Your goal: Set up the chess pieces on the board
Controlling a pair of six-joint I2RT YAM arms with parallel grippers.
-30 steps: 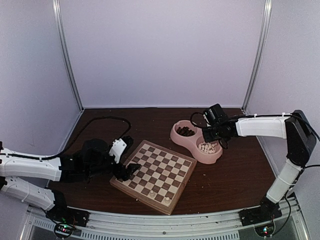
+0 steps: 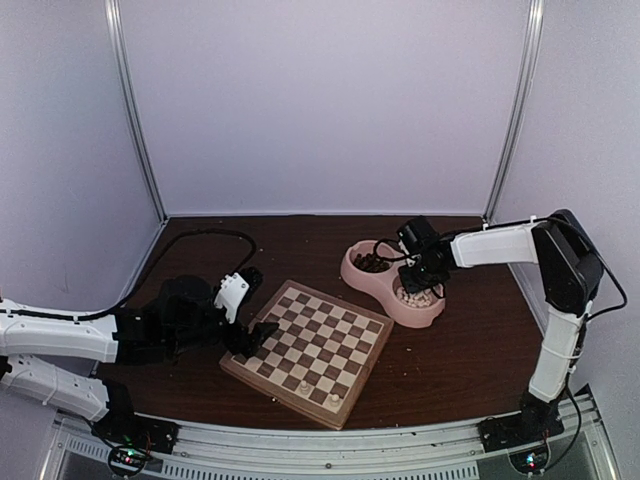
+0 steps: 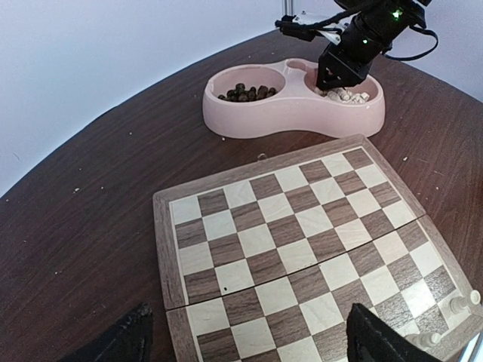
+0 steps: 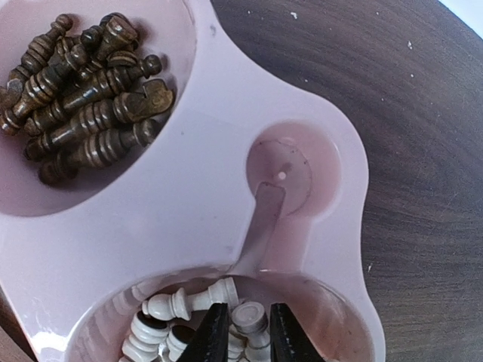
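Observation:
The chessboard (image 2: 310, 345) lies at the table's middle, with two white pieces standing on squares near its front corner, one (image 2: 304, 387) beside the other (image 2: 334, 400). White pieces (image 3: 349, 96) lie heaped in one bowl of a pink holder (image 4: 204, 181); dark brown pieces (image 4: 90, 98) fill the other. Inside the white pieces' bowl, my right gripper has its fingers parted, and the round base of a white piece (image 4: 250, 317) shows between the tips; whether they touch it is unclear. Over the board's left side, my left gripper is open and empty.
A small round well (image 4: 290, 166) sits between the holder's two bowls. Most of the board's squares are bare. Dark tabletop (image 2: 470, 350) is free to the right of the board and also behind it at the left.
My right gripper has moved slightly left and down into the white pieces' bowl, its arm shifting left with it. The left arm has barely shifted. Board and holder stay in place.

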